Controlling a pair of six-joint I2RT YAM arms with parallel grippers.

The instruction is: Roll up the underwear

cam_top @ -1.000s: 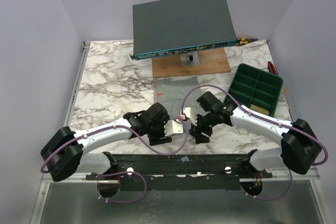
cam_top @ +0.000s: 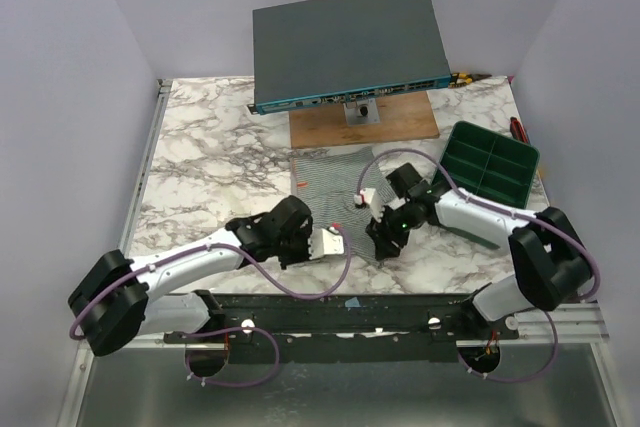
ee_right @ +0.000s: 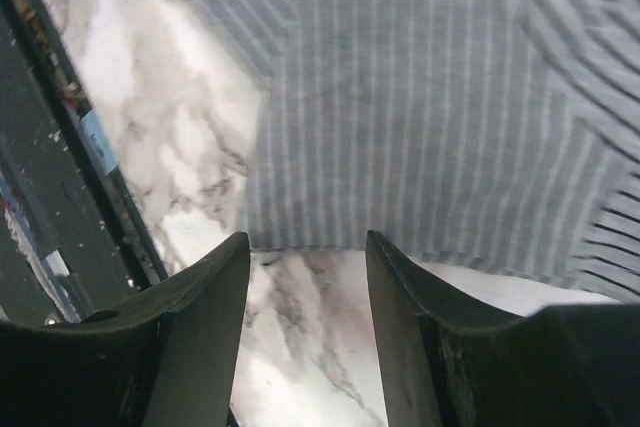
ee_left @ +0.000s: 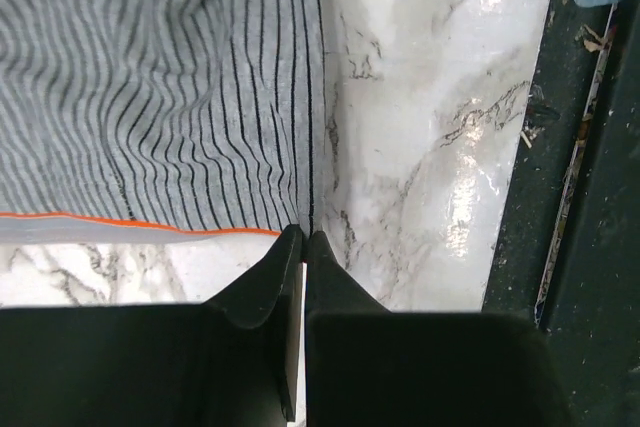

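Observation:
The grey striped underwear (cam_top: 335, 187) lies on the marble table in the middle. In the left wrist view its corner (ee_left: 250, 167), with an orange-edged band, sits at my left gripper, which is shut, its tips on the fabric edge; whether fabric is between them is hard to tell. My right gripper is open over another edge of the striped cloth (ee_right: 400, 167), which looks blurred in the right wrist view.
A green compartment box (cam_top: 485, 152) stands at the right. A dark panel (cam_top: 350, 37) on a wooden board (cam_top: 410, 117) is at the back. The table (cam_top: 210, 137) is clear at the left.
My right gripper has shifted up and right compared with about a second ago. My left arm has moved slightly left.

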